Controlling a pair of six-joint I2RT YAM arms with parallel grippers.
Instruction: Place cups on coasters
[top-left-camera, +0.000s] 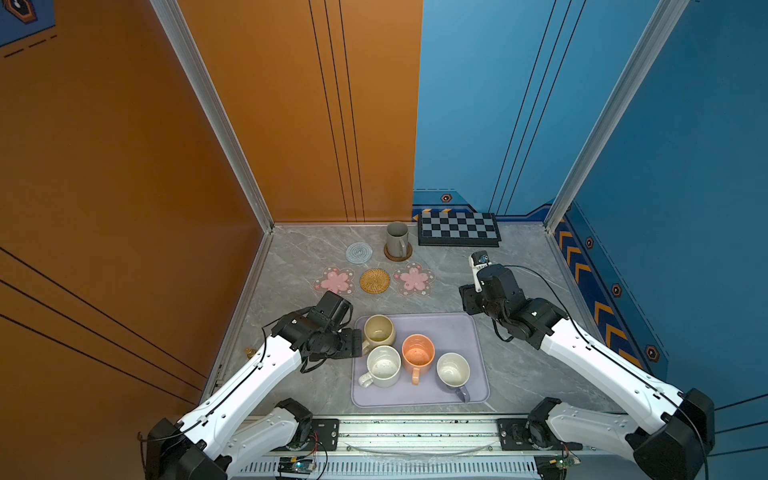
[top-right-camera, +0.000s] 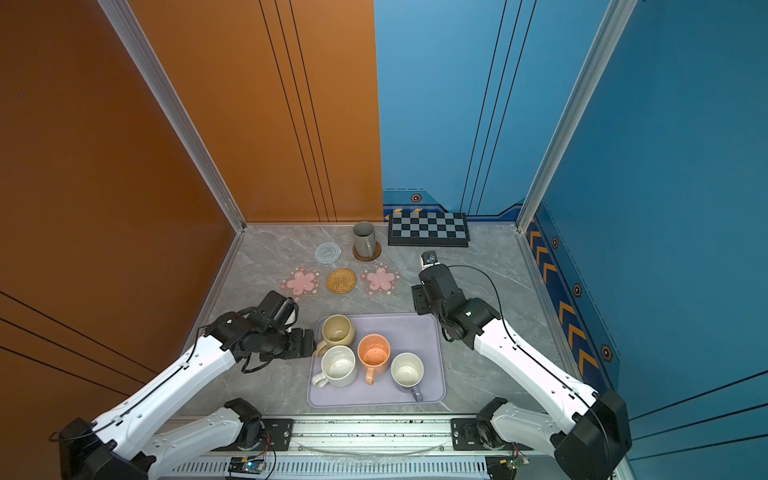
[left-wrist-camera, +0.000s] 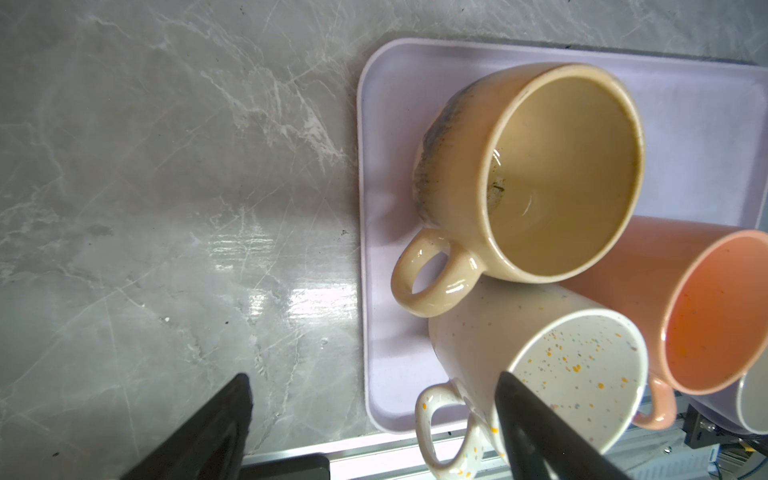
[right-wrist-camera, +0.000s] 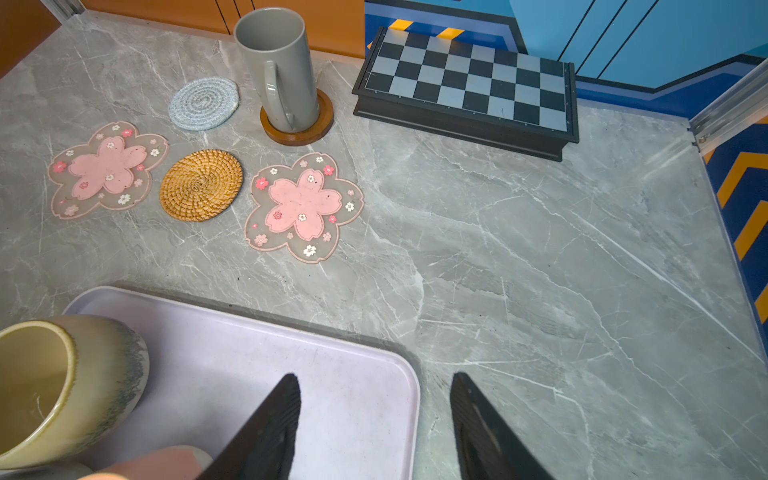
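A grey cup (right-wrist-camera: 292, 76) stands upright on a brown round coaster (right-wrist-camera: 321, 128) at the back. Four coasters lie bare: a pale blue round one (right-wrist-camera: 204, 103), a woven yellow one (right-wrist-camera: 201, 185), and two pink flower ones, left (right-wrist-camera: 108, 169) and right (right-wrist-camera: 305, 208). On the lilac tray (top-left-camera: 448, 322) are a tan cup (left-wrist-camera: 460, 160), a speckled white cup (left-wrist-camera: 496, 328), an orange cup (top-left-camera: 417, 349) and a cream cup (top-left-camera: 453, 368). My left gripper is open near the tray's left edge. To the tray's right, my right gripper is open, empty.
A black-and-white chequered box (top-left-camera: 458, 228) sits against the back wall, right of the grey cup. Grey table (right-wrist-camera: 520, 264) lies clear on the right. The tan cup touches or nearly touches the white one.
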